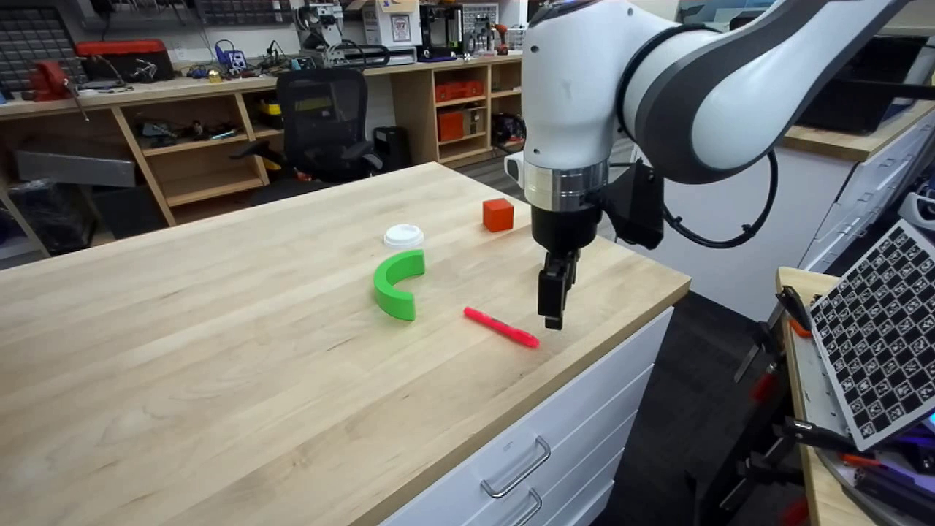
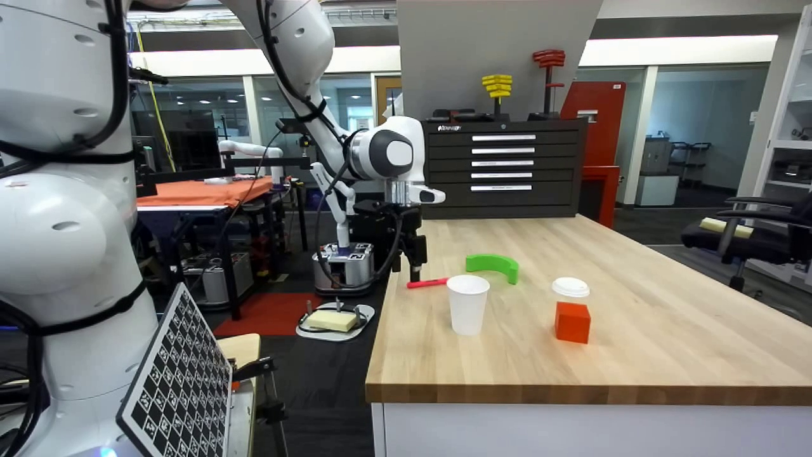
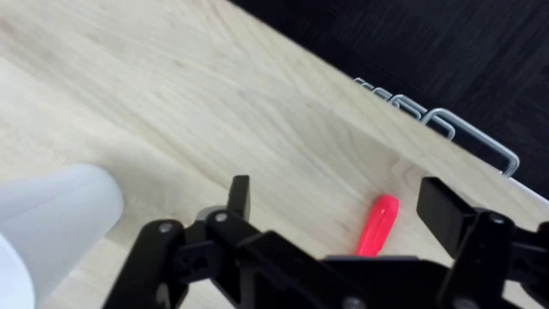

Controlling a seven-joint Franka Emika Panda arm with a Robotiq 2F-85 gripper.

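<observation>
On the wooden table lies a red marker (image 1: 500, 327), its near end close to my gripper (image 1: 552, 323). Seen from the wrist, the gripper is open, its two black fingers wide apart. The end of the red marker (image 3: 378, 225) shows between and below them, nearer the right finger; the rest is hidden behind the gripper body. A white cup (image 2: 467, 304) stands upright on the table; in the wrist view the cup (image 3: 61, 211) is at the left, outside the fingers. Nothing is held.
A green arch-shaped piece (image 1: 396, 286), a white lid (image 1: 403, 236) and an orange-red cube (image 1: 497, 215) lie farther over the table. The table edge (image 3: 329, 72) with drawer handles runs close by the gripper. Free room covers the table's left side.
</observation>
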